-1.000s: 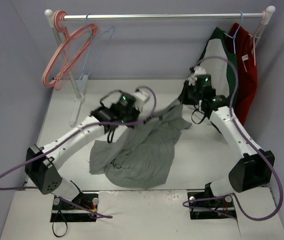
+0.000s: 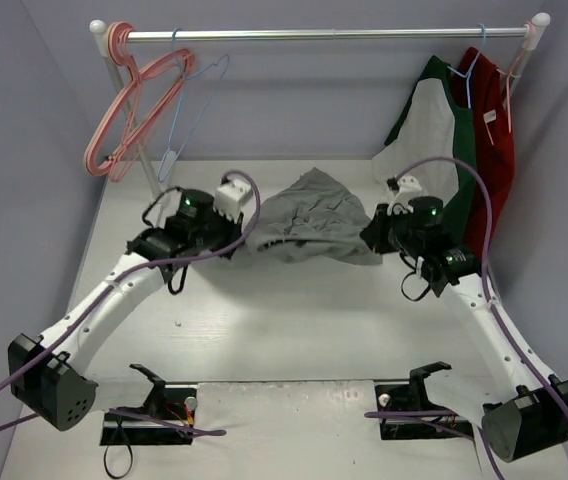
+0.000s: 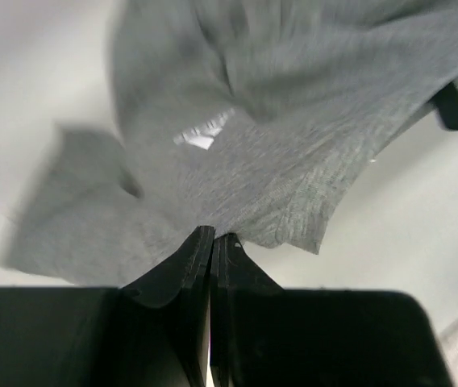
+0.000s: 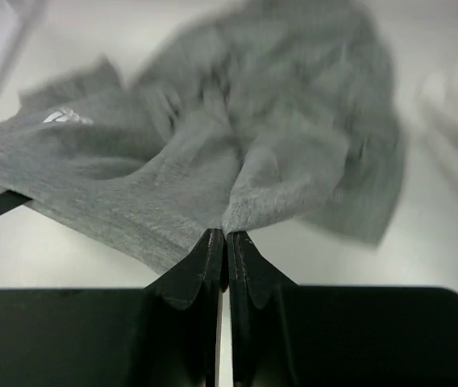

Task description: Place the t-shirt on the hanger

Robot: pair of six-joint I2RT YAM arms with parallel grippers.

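The grey t shirt (image 2: 309,215) lies crumpled toward the back of the white table, its front edge stretched between my two grippers. My left gripper (image 2: 232,250) is shut, with a corner of the shirt at its fingertips (image 3: 201,250). My right gripper (image 2: 374,240) is shut on another part of the shirt (image 4: 172,193), which folds over its fingertips. Pink hangers (image 2: 129,95) and a blue hanger (image 2: 198,115) hang at the left end of the rail.
The rail (image 2: 324,34) spans the back, clear in its middle. Green-and-white (image 2: 424,140) and red (image 2: 492,150) garments hang at its right end. The front of the table (image 2: 284,330) is bare.
The shirt reached further toward the front of the table a second ago. Both grippers have since come toward the front, and the shirt now lies toward the back of the table.
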